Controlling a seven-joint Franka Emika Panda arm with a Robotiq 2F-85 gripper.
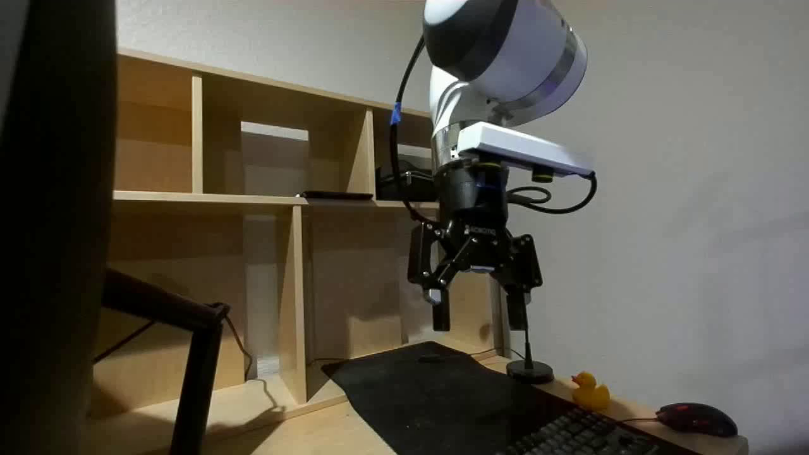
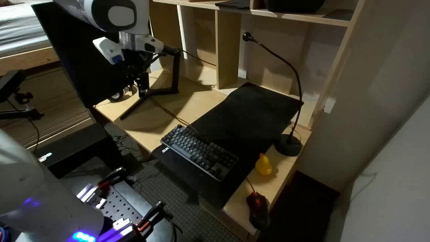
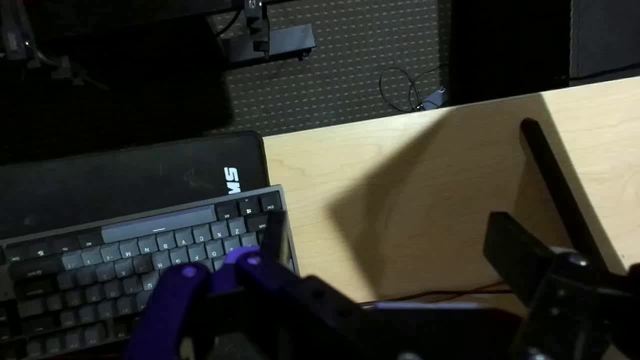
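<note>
My gripper points down, its two fingers wide apart and nothing between them. In the wrist view the left finger overlaps the right end of a dark keyboard, while the gap is over bare wood of the desk. It hangs above the surface, touching nothing that I can see. A yellow rubber duck sits near the desk's right edge, between a black gooseneck lamp and a black mouse. The keyboard lies on a black desk mat.
A wooden shelf unit stands along the back of the desk. The monitor's black stand and a cable occupy the left part. Bare wood lies between stand and keyboard. Carpet shows beyond the front edge.
</note>
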